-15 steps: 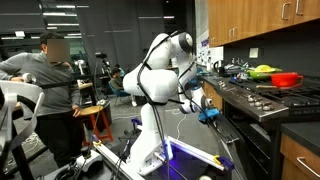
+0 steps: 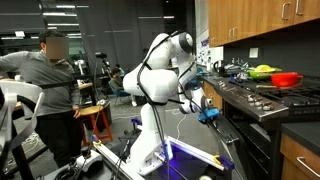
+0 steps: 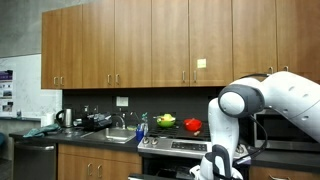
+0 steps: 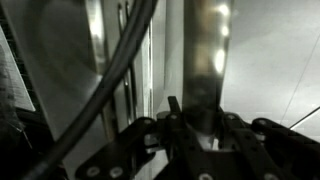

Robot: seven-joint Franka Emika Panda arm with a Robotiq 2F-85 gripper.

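Observation:
A shiny metal bar (image 4: 207, 45), looking like the oven's handle, runs down through the wrist view into my gripper. The dark fingers close around the bar's lower visible part, and the contact itself is partly hidden. In exterior view 1, my white arm reaches to the oven front, with the gripper (image 2: 209, 117) low beside the dark oven door (image 2: 245, 143). The door seems tilted out below the stove (image 2: 245, 103). In exterior view 2 the arm's lower end covers part of the oven front, and the fingers cannot be made out.
A red pot (image 2: 285, 79) sits on the stovetop. Counter drawers (image 2: 299, 160) stand close on the right. At the left a person (image 2: 55, 90) stands near a stool (image 2: 95, 110). A black cable (image 4: 105, 85) crosses the wrist view. Some open floor lies left of the arm.

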